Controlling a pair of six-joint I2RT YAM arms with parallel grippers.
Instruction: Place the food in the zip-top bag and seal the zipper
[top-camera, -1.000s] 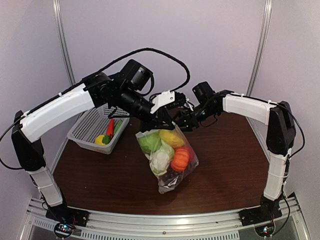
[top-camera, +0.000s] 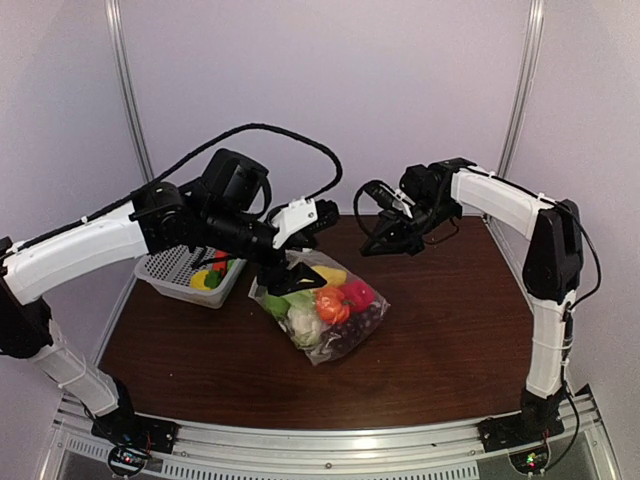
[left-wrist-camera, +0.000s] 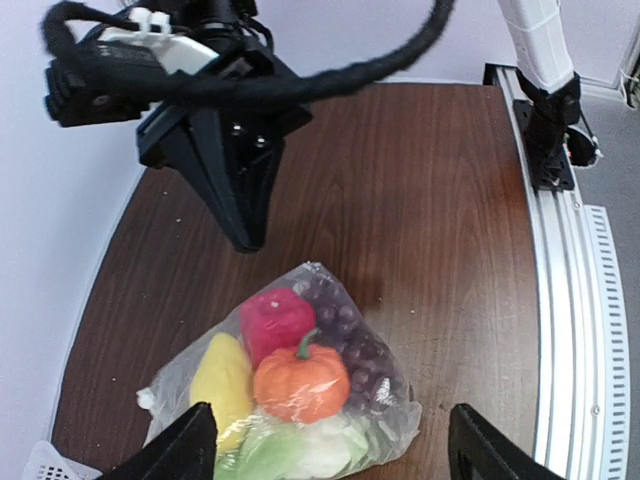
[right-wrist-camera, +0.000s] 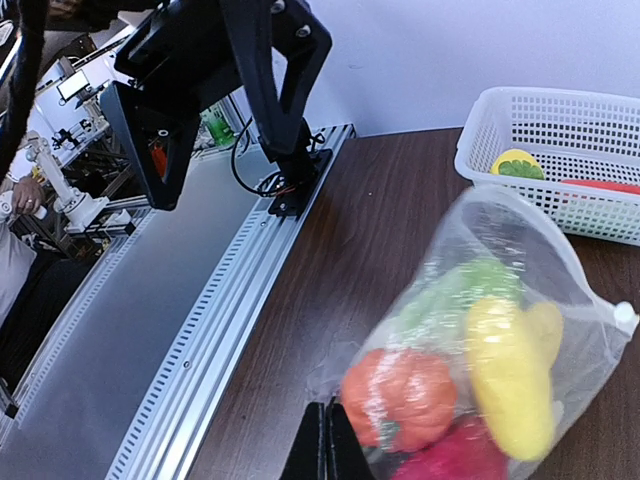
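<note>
The clear zip top bag (top-camera: 349, 340) lies on the table, filled with toy food. In the left wrist view it holds an orange pumpkin (left-wrist-camera: 302, 383), a pink-red piece (left-wrist-camera: 275, 325), a yellow one (left-wrist-camera: 222, 385) and dark grapes (left-wrist-camera: 365, 345). A white zipper slider (right-wrist-camera: 625, 317) sits at the bag's mouth edge. Over the bag my left gripper is open, fingers wide apart with nothing gripped. My right gripper is shut with its tips together, nothing between them; from above, it hovers beyond the bag's upper right, clear of it.
A white perforated basket stands at the back left. Inside are a yellow-green piece (right-wrist-camera: 517, 163) and a red one (right-wrist-camera: 600, 185). Bare table (top-camera: 450, 340) stretches to the right and in front of the bag.
The left gripper has opened, let go of the bag and moved left. The bag has sunk from hanging upright to lying on the table. The fingers of my right gripper missed the white zipper slider at the bag's mouth and closed on nothing. My right gripper has drawn away from the slider.
</note>
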